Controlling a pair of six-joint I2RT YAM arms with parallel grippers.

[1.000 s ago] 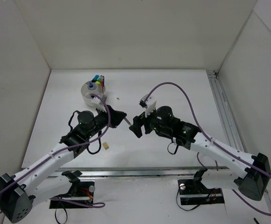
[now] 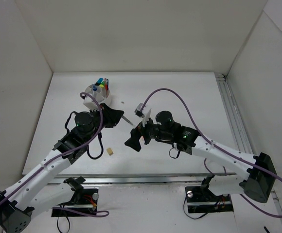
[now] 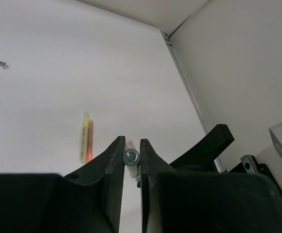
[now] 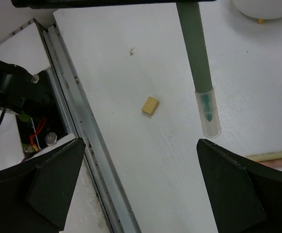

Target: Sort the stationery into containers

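My left gripper (image 2: 113,114) is shut on a grey-green marker (image 4: 195,51) with a clear cap, which sticks out toward the right gripper. My right gripper (image 2: 134,141) stands open below and beside the marker's tip, empty between its fingers. A yellow stick (image 3: 85,138) and a reddish stick (image 3: 90,141) lie side by side on the table. A small tan block (image 2: 110,151) lies near the front. A white round container (image 2: 103,101) at the back left holds several colourful pens (image 2: 102,83).
The white table (image 2: 180,92) is clear at the back right. Side walls and metal rails bound the workspace.
Since about a second ago, my right gripper has moved left and toward the front. My left gripper has shifted slightly up with the marker; over the second it moved left and up.
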